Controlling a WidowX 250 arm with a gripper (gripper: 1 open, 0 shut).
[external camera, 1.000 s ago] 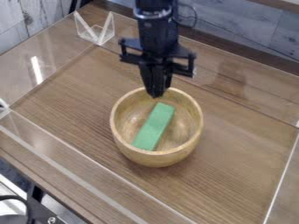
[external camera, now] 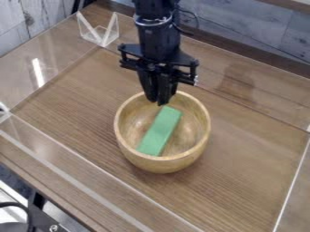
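Note:
A beige round bowl (external camera: 194, 145) sits on the wooden table with a green block (external camera: 160, 131) lying inside it. My black gripper (external camera: 158, 89) hangs over the back rim of the bowl, its fingers pointing down. Whether anything is between the fingertips, or how wide they stand, is hard to tell.
The wooden table (external camera: 72, 127) is mostly clear to the left and right of the bowl. A clear plastic piece sits at the far left edge, and dark cables show at the bottom left corner.
My gripper and arm have moved a little toward the camera, lower in the view. The bowl and green block have not moved.

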